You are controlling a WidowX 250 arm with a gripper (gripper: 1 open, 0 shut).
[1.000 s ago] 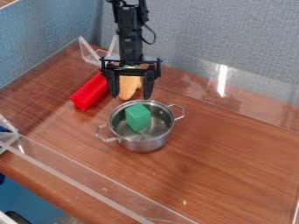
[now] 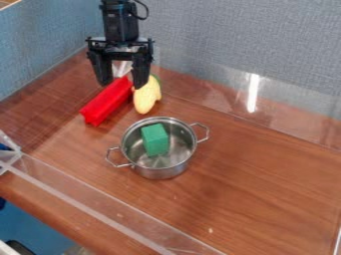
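Note:
My black gripper (image 2: 122, 70) hangs open at the back left of the wooden table, above a red block (image 2: 104, 104) and beside a yellow oblong object (image 2: 148, 95). I see nothing held between its fingers. A steel pot (image 2: 170, 169) with two side handles stands near the middle, with a green cube (image 2: 155, 139) inside it.
Clear plastic barriers border the wooden table (image 2: 266, 189). Its right half is bare. Behind it are textured blue and grey walls. Something white and blue sits at the left edge, partly out of view.
My gripper has moved left and up from over the yellow object toward the red block, uncovering more of the yellow object.

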